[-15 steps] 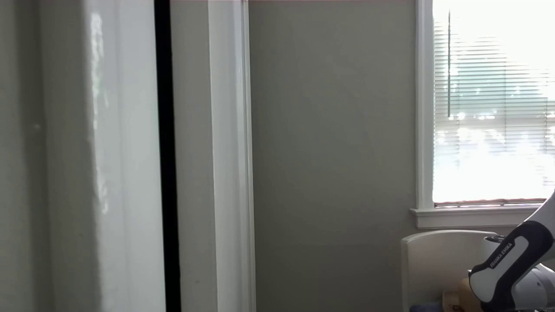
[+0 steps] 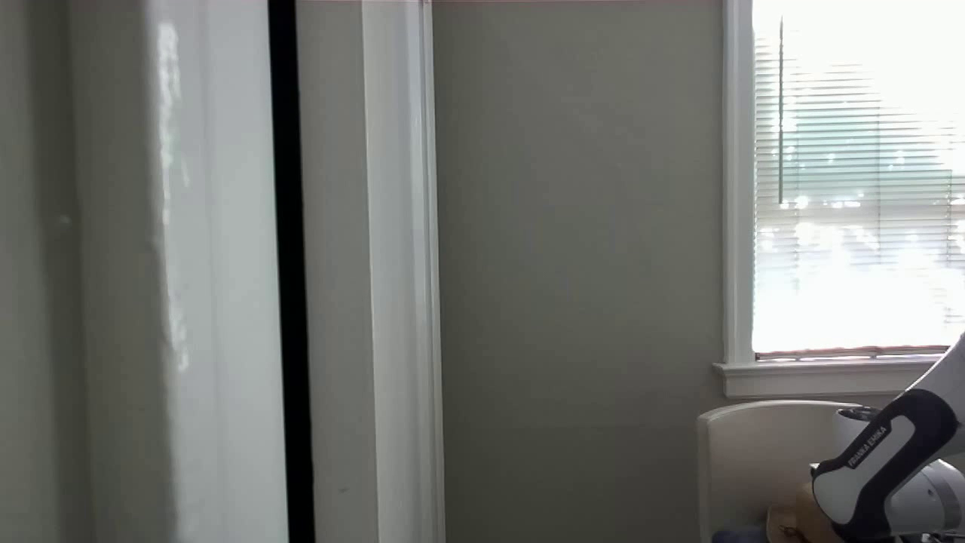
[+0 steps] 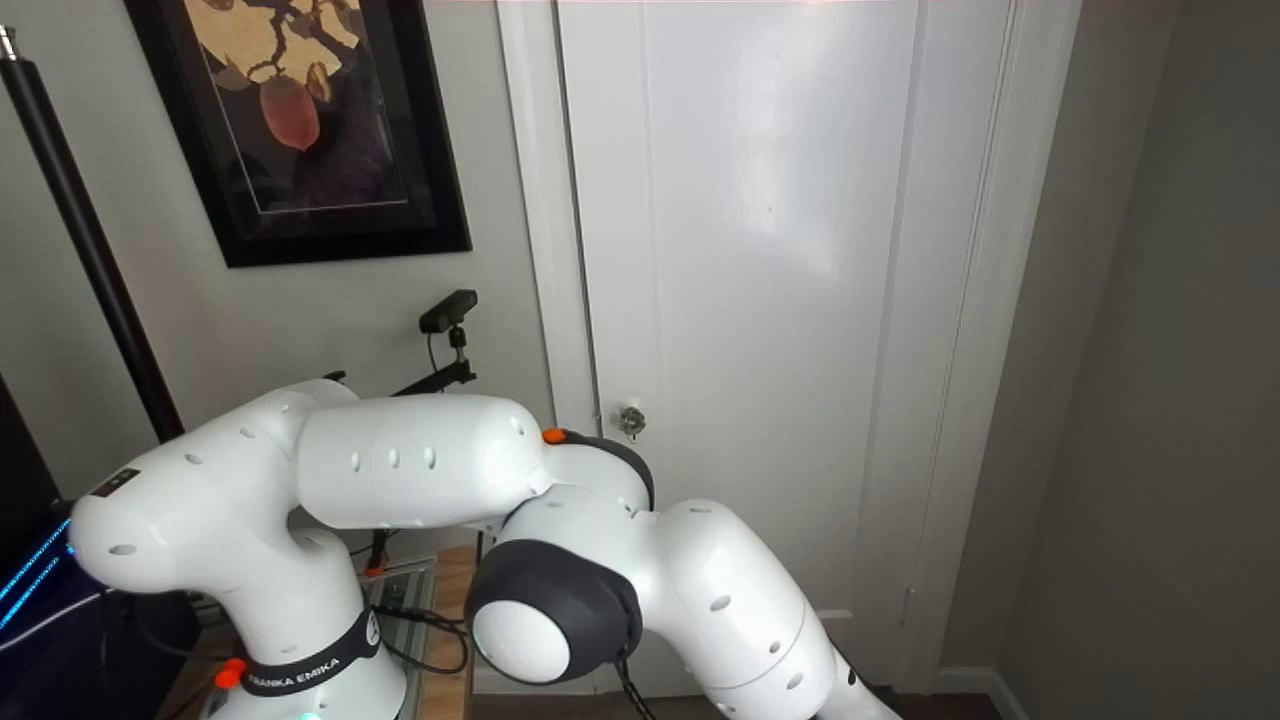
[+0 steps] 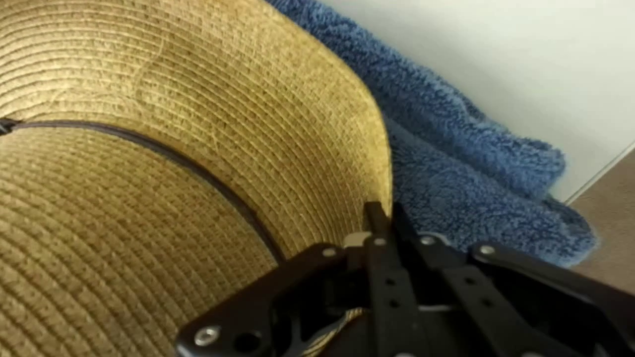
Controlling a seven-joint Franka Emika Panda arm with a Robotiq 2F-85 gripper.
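A tan straw hat (image 4: 196, 107) with a dark band round its crown fills the left of the wrist view. My gripper is at the right edge of its brim, shut, with the thin brim edge running in between the fingertips. Beneath the hat lies a blue towel (image 4: 476, 184), partly hidden by the hat and my fingers. In exterior view 1 a bit of the hat (image 2: 781, 523) shows low at the right, beside the arm. The gripper itself is out of sight in both exterior views.
A white surface (image 4: 536, 65) lies under the towel, its edge at the right above a brown floor (image 4: 613, 208). A pale chair back (image 2: 760, 443) stands below the window (image 2: 859, 199). The white door (image 3: 768, 300) is closed behind the arm.
In exterior view 1 the arm has shifted slightly left. The visible bit of hat has moved slightly with it.
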